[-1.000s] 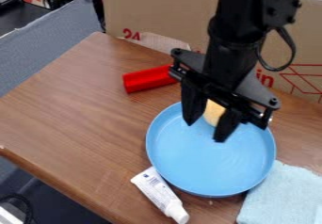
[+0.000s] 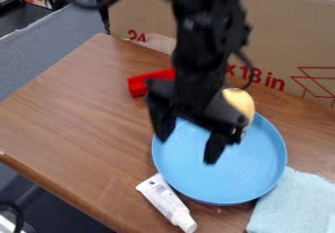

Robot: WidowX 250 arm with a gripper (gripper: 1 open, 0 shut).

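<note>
My black gripper (image 2: 186, 134) hangs open over the left part of a blue plate (image 2: 233, 178), its fingers pointing down with nothing seen between them. A yellow, rounded object (image 2: 240, 104) shows just right of the gripper at the back of the plate, partly hidden behind it. A red block (image 2: 141, 83) lies on the wooden table behind and left of the plate, partly covered by the arm.
A white tube (image 2: 167, 200) lies in front of the plate, and a pale blue cloth (image 2: 292, 209) is at the front right. The left of the table (image 2: 66, 119) is bare. A cardboard box (image 2: 288, 51) stands along the back.
My gripper has moved left across the plate, from over the yellow object to beside it, now hiding part of the red block.
</note>
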